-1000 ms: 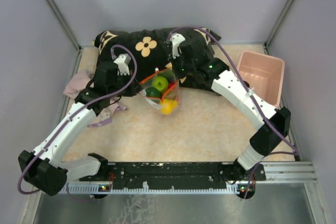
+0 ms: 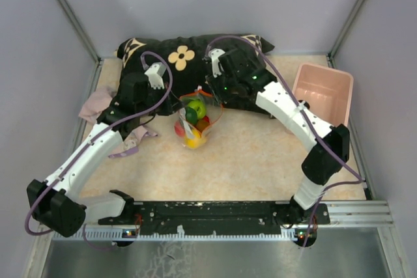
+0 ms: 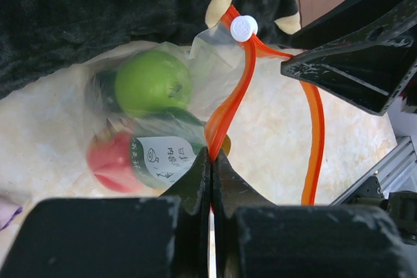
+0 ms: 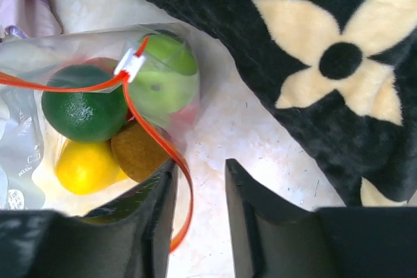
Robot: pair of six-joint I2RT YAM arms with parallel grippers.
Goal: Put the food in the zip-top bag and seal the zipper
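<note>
The clear zip bag (image 2: 195, 136) with an orange zipper holds toy food: a green apple (image 3: 151, 84), a dark green avocado (image 4: 83, 107), a yellow piece (image 4: 83, 168), a brown one (image 4: 135, 144) and a red one (image 3: 112, 161). A slider (image 4: 130, 63) sits on the zipper. My left gripper is shut at the bag's left, on the orange zipper strip that runs into its fingertips. My right gripper is part open beside the bag's right, the orange edge passing by its left finger; I cannot tell whether it touches.
A dark flowered cushion (image 2: 159, 53) lies behind the bag. A pink bin (image 2: 326, 86) stands at the right, a pink cloth (image 2: 98, 105) at the left. The table's front (image 2: 221, 174) is clear.
The bag and its food have shifted left and down, with the yellow piece now further left. My right gripper has moved slightly; the left has moved little.
</note>
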